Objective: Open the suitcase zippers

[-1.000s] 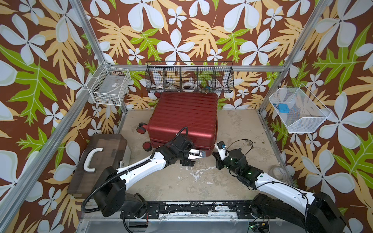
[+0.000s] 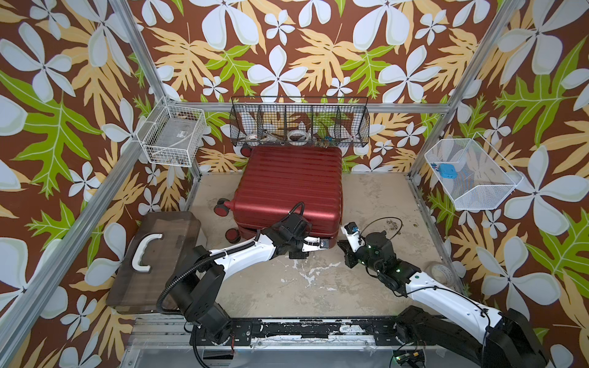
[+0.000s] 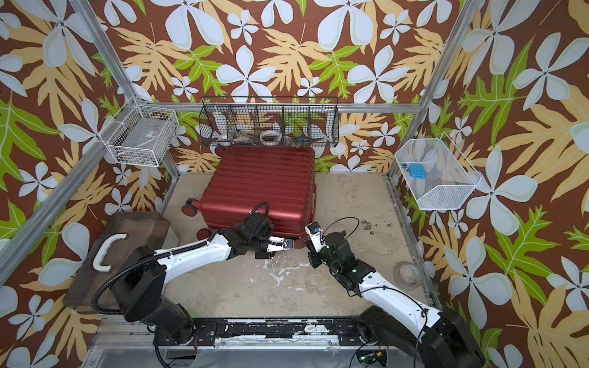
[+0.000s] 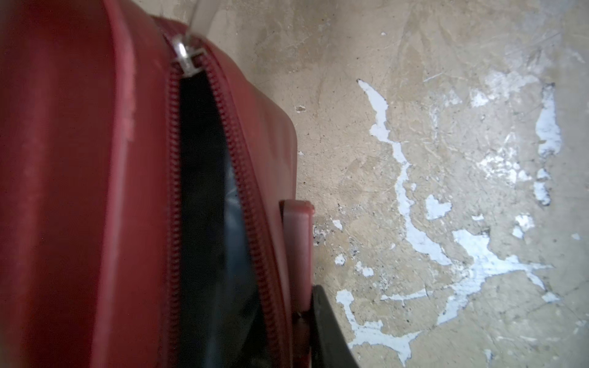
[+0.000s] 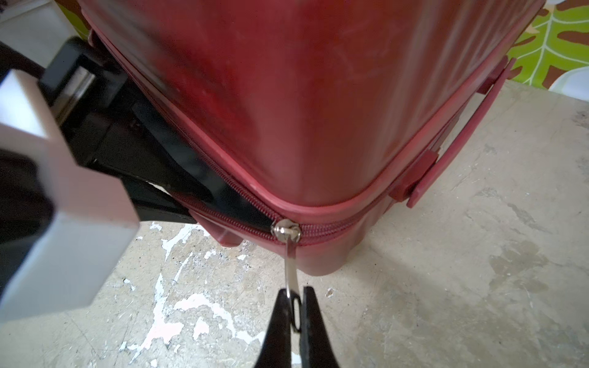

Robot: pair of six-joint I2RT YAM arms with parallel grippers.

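Note:
The red suitcase (image 2: 291, 187) lies flat, its near side unzipped partway so that a dark gap (image 4: 202, 184) shows between the zipper rows. At the near right corner, my right gripper is shut on the thin metal pull of the zipper slider (image 5: 286, 230). The slider sits at the end of the gap; beyond it the teeth run closed. My left gripper straddles the lower edge of the opening, beside a red side handle (image 4: 298, 251). One dark finger is in the gap, the other outside; how firmly they press is hidden.
A second carry handle (image 5: 460, 144) sticks out from the suitcase's right side. A brown case (image 2: 153, 257) stands at the left. Wire baskets (image 2: 297, 122) hang along the back, with a white basket (image 2: 472, 174) at the right. Floor is free in front and right.
My left gripper has moved right along the suitcase's near edge. The right gripper has shifted slightly right, and the suitcase has slid slightly left.

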